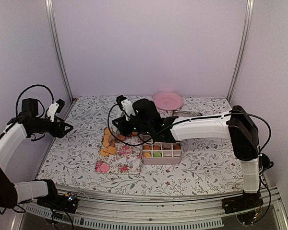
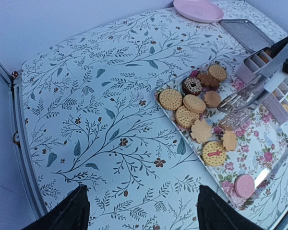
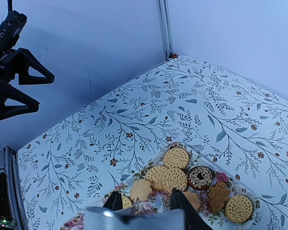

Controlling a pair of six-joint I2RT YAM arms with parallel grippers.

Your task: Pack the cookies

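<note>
Assorted cookies, among them a chocolate ring and sandwich biscuits, lie on a floral tray. The pink compartment box beside it holds some cookies. My right gripper is over the tray, holding a clear metallic-looking tool whose end is down among the cookies; whether that end grips a cookie I cannot tell. My left gripper hangs open at the far left, away from the tray, with nothing between its fingers.
A pink plate and a grey metal tray stand at the back. The table's left part is clear, and walls enclose the back and sides.
</note>
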